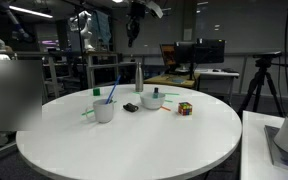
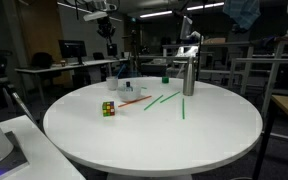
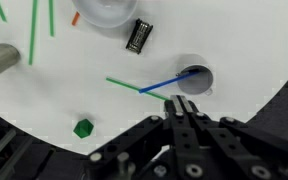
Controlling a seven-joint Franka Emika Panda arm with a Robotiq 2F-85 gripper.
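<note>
My gripper (image 1: 132,42) hangs high above the round white table, pointing down. In the wrist view its fingertips (image 3: 172,104) are close together, with nothing visible between them; the gripper is shut. A light mug (image 1: 104,111) stands upright on the table with a blue straw (image 1: 113,91) leaning out of it. From above, the mug (image 3: 195,72) lies just beyond the fingertips, and the straw (image 3: 162,84) reaches out over its rim. A white bowl (image 2: 131,93) sits nearby, with a dark-topped item in or behind it.
A black object (image 3: 139,36) lies between mug and bowl. Around them are a Rubik's cube (image 2: 108,109), a green block (image 3: 83,128), a tall metal bottle (image 2: 189,79) and several green straws. The table's near side (image 1: 114,150) is clear.
</note>
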